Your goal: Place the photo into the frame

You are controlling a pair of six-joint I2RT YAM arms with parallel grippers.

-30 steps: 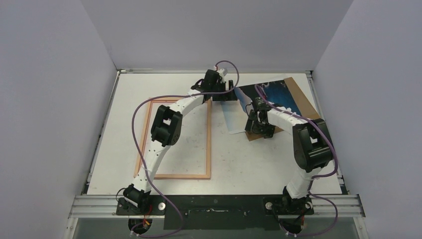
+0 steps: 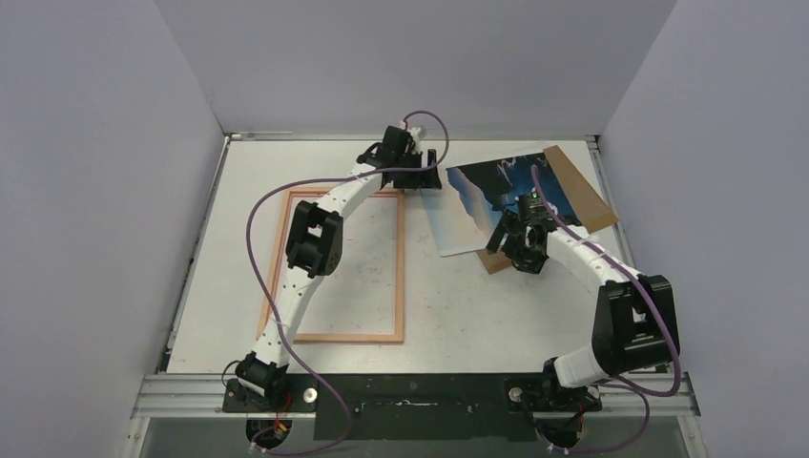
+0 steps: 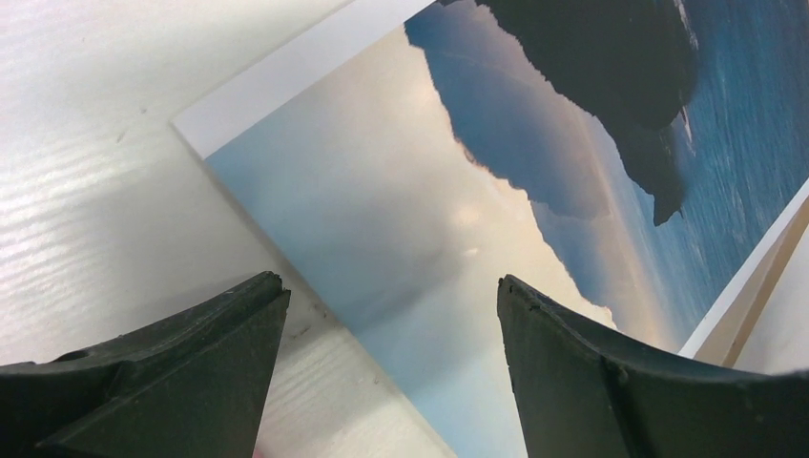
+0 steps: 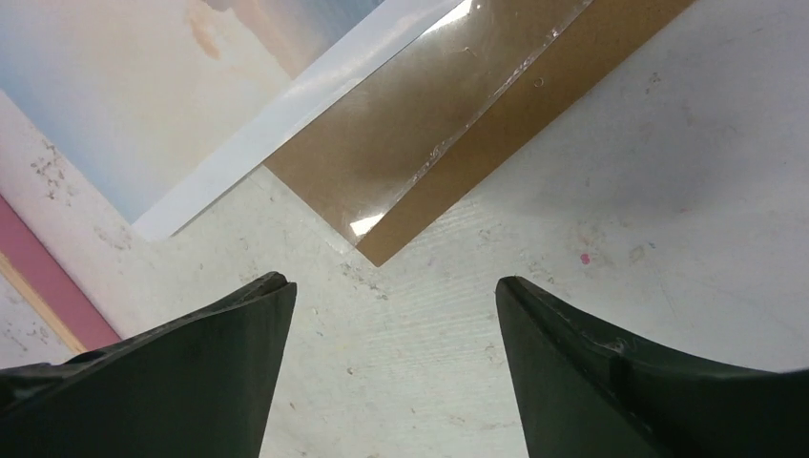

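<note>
The photo, a print of pale sky and dark blue water, lies on a brown board at the right of the table. A wooden frame lies flat at the left, partly under my left arm. My left gripper is at the photo's far left corner; in the left wrist view its fingers stand apart over that edge, holding nothing visible. My right gripper is open over bare table beside the near corner of the photo and board, with nothing between its fingers.
A clear sheet overlaps the brown board. The near middle of the table is bare. Grey walls bound the sides and back, and purple cables arch over both arms.
My right gripper has moved right, toward the table's right side, off the photo's near edge. My left gripper has shifted slightly left and back. The photo looks unmoved.
</note>
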